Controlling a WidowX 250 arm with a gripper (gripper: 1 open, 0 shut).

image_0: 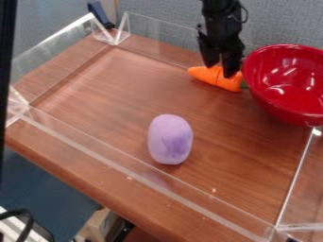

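Note:
The black gripper (pixel 221 60) hangs from the top, pointing down just above an orange plush carrot (pixel 214 77) that lies near the back wall. Whether its fingers are open or closed, or touch the carrot, is hard to tell. A large red bowl (pixel 286 85) sits right of the carrot, close beside it. A purple oval plush (pixel 169 139) stands in the front middle of the wooden surface.
Clear acrylic walls (pixel 151 174) border the wooden table (pixel 101 113). The left of the surface is bare. A grey panel stands behind the back wall.

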